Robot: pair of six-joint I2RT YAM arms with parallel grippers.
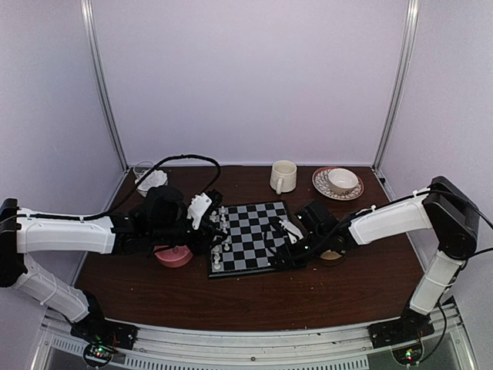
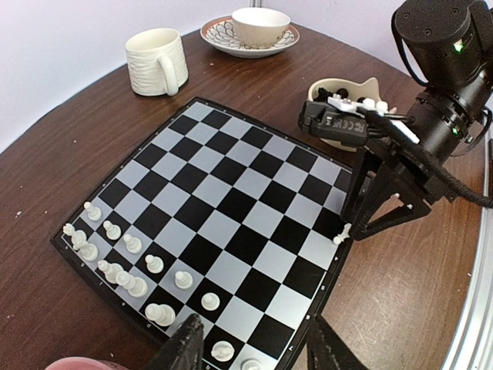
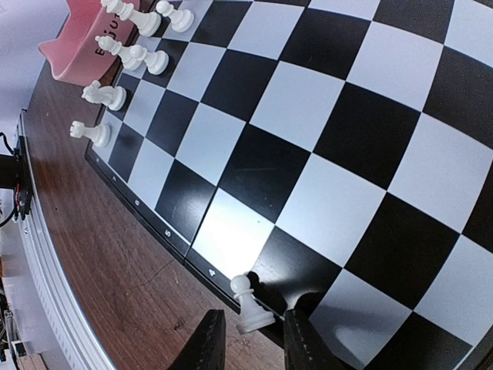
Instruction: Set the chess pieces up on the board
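The checkered board lies mid-table, white pieces standing in rows along its left side, such as a rook and a knight. A white pawn is at the near edge, tilted, between the open fingers of my right gripper; whether they touch it is unclear. In the left wrist view that pawn shows by the right gripper's tips. My left gripper hangs open over the board's left end, nothing visible held.
A pink bowl sits left of the board, a bowl of dark pieces to its right. A mug and a plate with a bowl stand behind. The front of the table is clear.
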